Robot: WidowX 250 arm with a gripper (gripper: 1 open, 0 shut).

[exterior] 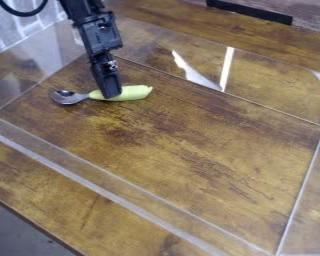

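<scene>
My black gripper (108, 88) reaches down from the top left, its tips low over a pale yellow-green handle (133, 93) lying on the wooden table. A metal spoon head (67, 97) sticks out to the left of it. The gripper looks shut; whether anything is between its fingertips is hidden by the angle.
The wooden table (176, 170) is mostly clear to the right and front. Clear strips or panels border the work area, with white reflections (192, 72) near the back. A dark bar (250, 12) lies at the back edge.
</scene>
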